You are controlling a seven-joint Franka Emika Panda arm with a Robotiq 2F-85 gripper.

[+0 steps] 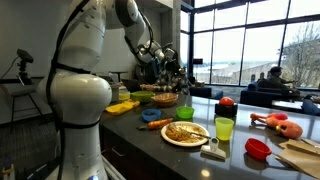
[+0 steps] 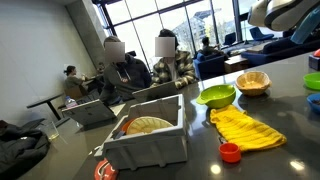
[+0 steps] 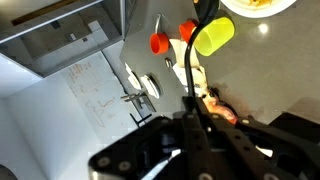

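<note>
My gripper is shut on a dark, long, thin utensil point(image 3: 187, 62), which runs up the wrist view and widens near the top edge. Its exact kind is hard to tell. In exterior view 1 the gripper point(image 1: 178, 82) hangs above the table's far side, small and dark against the background. Below and nearer stands a white plate of food point(image 1: 185, 133). Beside it are a green bowl point(image 1: 198, 113), a blue bowl point(image 1: 152, 115) and a yellow-green cup point(image 1: 224, 129). The same cup point(image 3: 214, 36) shows close to the utensil in the wrist view.
A red bowl point(image 1: 257, 149) and an orange-red toy point(image 1: 282, 125) lie to the right. Exterior view 2 shows a grey bin point(image 2: 147, 143), a yellow cloth point(image 2: 246, 129), a red cup point(image 2: 229, 152) and a woven basket point(image 2: 253, 83). Two people sit behind the table.
</note>
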